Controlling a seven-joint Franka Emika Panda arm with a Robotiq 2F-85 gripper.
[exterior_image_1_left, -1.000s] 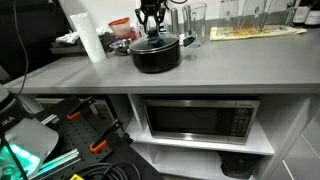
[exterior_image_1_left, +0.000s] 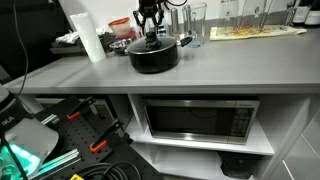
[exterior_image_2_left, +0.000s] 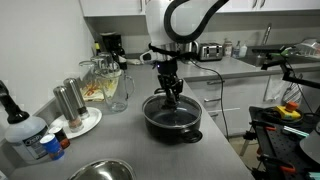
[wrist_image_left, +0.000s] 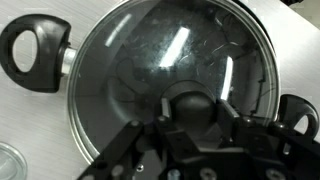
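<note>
A black pot (exterior_image_1_left: 154, 60) with two side handles stands on the grey counter, and its clear glass lid (wrist_image_left: 150, 60) lies over the opening. In the wrist view, the lid's round black knob (wrist_image_left: 193, 105) sits between the fingers of my gripper, which is shut on it. From the side, the gripper (exterior_image_1_left: 151, 31) points down at the middle of the lid. Exterior view 2 shows the pot (exterior_image_2_left: 172, 122) beneath the arm. Whether the lid's rim is fully seated all round is hard to tell.
A white paper roll (exterior_image_1_left: 88, 38) stands left of the pot; glass pitchers (exterior_image_1_left: 198, 25) and a rack (exterior_image_1_left: 245, 32) are behind it. A steel bowl (exterior_image_2_left: 101, 172) lies on the counter in exterior view 2. The counter right of the pot is clear.
My gripper and the lid sit slightly lower over the pot than a second ago, and less of the lid's pale surface shows. The pot has moved slightly to the left.
</note>
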